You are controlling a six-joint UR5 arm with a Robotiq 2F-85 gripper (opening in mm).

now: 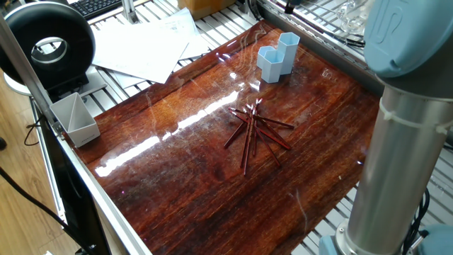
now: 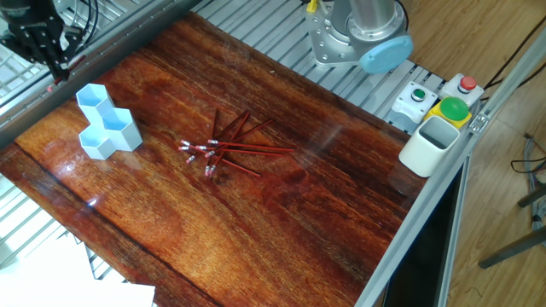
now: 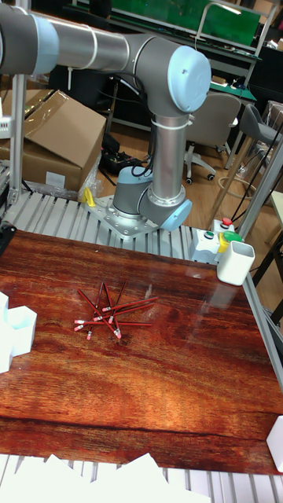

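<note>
Several dark red pencils point(image 2: 243, 149) lie in a loose, crossing pile on the brown wooden board point(image 2: 230, 230), their pale eraser ends bunched together. A light blue holder point(image 2: 109, 124) made of three joined hexagonal cups stands upright beside the pile, apart from it; its cups look empty. My gripper point(image 2: 58, 77) is black and hangs at the upper left of exterior view 2, near the board's edge and beyond the holder. Its fingertips look close together, but the gap is too small and dark to judge. No pencil shows clearly in it.
A white cup point(image 2: 429, 147) stands at the board's corner beside the emergency buttons point(image 2: 455, 108). A white angular box point(image 1: 76, 120) sits at another corner. Paper sheets point(image 1: 138, 49) lie off the board. Around the pencils the board is clear.
</note>
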